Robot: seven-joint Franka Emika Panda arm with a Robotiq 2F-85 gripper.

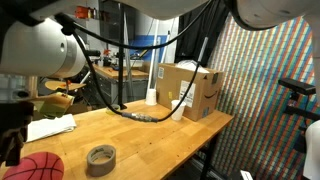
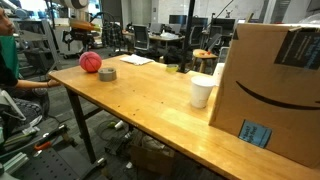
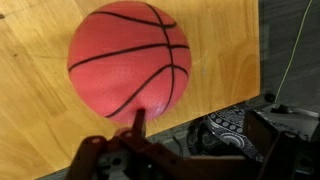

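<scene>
A small red basketball [image 3: 130, 60] with black seams rests on the wooden table [image 3: 220, 60], near the table's edge. In exterior view 2 the same ball [image 2: 91, 62] sits at the table's far left end; exterior view 1 shows only part of it, low at the left. My gripper is open, its fingers spread wide at the bottom of the wrist view. One fingertip overlaps the ball's lower edge in that view, while the other lies over the floor beyond the table edge. Nothing shows between the fingers. Whether the gripper touches the ball, I cannot tell.
A grey tape roll [image 1: 101, 159] lies near the ball. Farther along are a white cloth [image 1: 50, 127], a yellow-green item [image 1: 112, 107], a white cup [image 2: 202, 91] and a big cardboard box [image 2: 270, 90]. The middle of the table is clear.
</scene>
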